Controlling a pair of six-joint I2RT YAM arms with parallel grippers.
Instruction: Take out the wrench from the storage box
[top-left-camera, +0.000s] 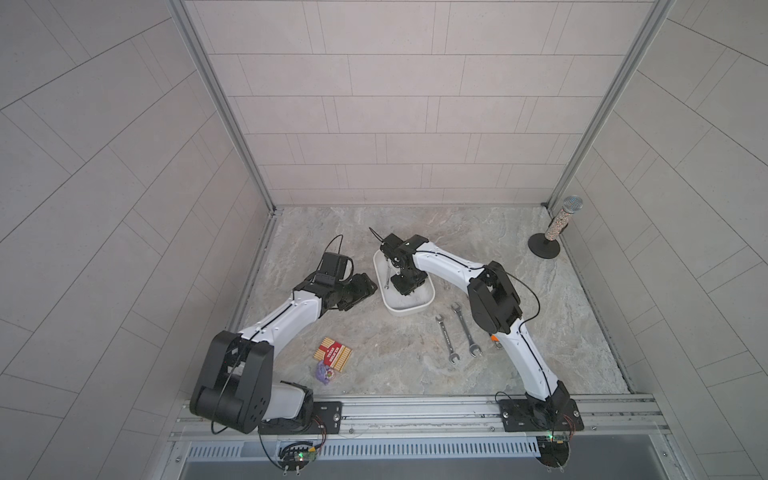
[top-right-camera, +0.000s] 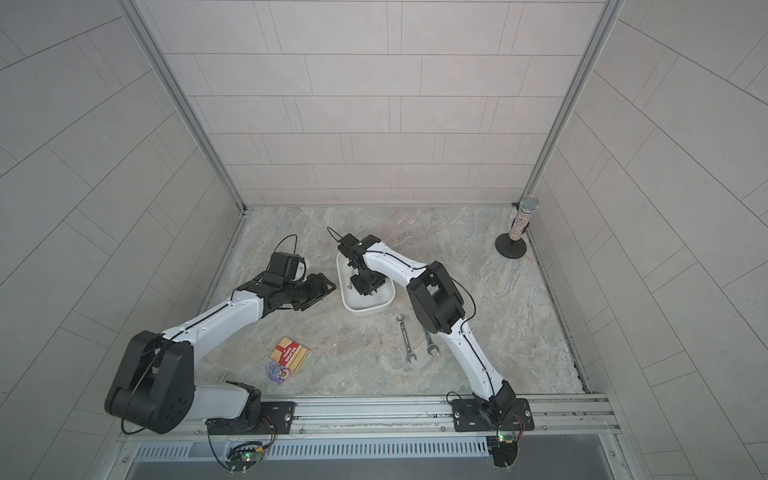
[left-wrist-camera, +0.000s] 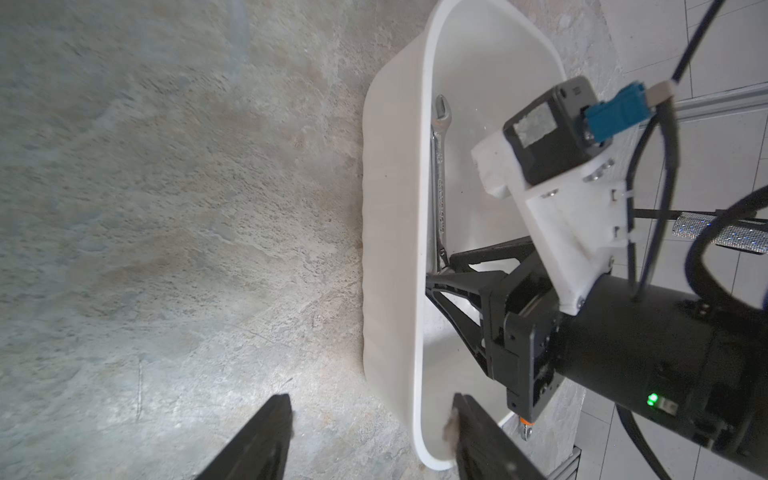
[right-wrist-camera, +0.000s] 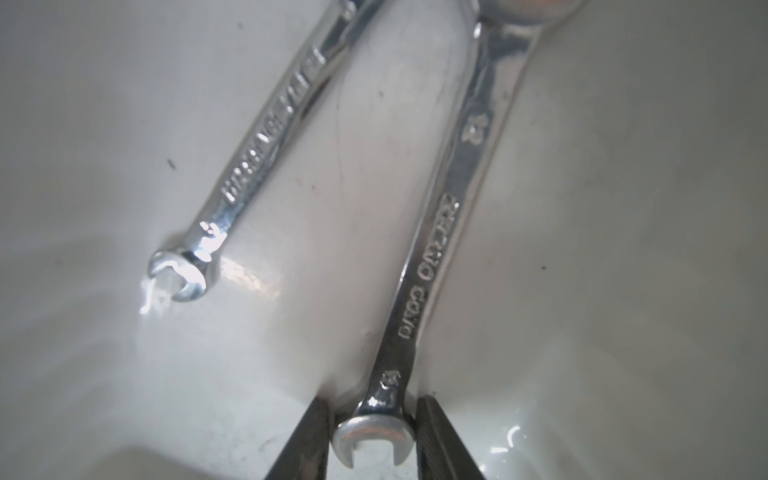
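In the white storage box (top-left-camera: 409, 308) two wrenches lie on the floor. The longer wrench (right-wrist-camera: 436, 240) has its open end between the fingers of my right gripper, which reaches down inside the box; the fingers stand close on both sides of it, part open, and whether they touch it is unclear. The smaller wrench lies apart, along the box's left wall, and also shows in the left wrist view. My left gripper is open and empty, just left of the box, with one finger near its rim.
Two more wrenches, a left one (top-left-camera: 447, 337) and a right one (top-left-camera: 466, 329), lie on the table in front of the box. A snack pack (top-left-camera: 333, 353) lies front left. A microphone (top-left-camera: 560, 224) stands at the back right.
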